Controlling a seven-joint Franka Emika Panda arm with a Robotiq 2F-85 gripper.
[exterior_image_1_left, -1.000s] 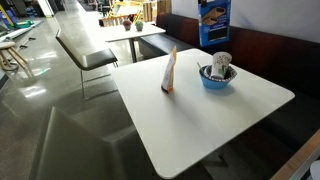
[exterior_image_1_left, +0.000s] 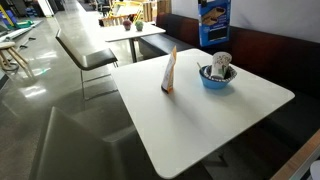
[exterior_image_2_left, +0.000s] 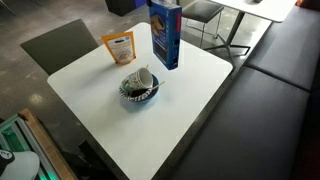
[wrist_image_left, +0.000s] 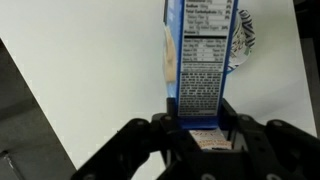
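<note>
A tall blue box (wrist_image_left: 207, 50), printed with nutrition facts on its side, is held in my gripper, which is shut on it in the wrist view. In the second exterior view the blue box (exterior_image_2_left: 166, 35) hangs upright above the back of the white table. The first exterior view shows the lower part of the blue box (exterior_image_1_left: 214, 22) in the air over the far side; the gripper lies outside both exterior views. A blue bowl (exterior_image_1_left: 216, 82) on the table has a patterned cup (exterior_image_2_left: 142, 78) tipped inside it.
An orange and white pouch (exterior_image_2_left: 121, 47) stands upright on the white table (exterior_image_1_left: 190, 125), apart from the bowl. The table's near part is bare. A dark bench (exterior_image_1_left: 265, 55) runs along one side, and a grey chair (exterior_image_2_left: 62, 45) is opposite.
</note>
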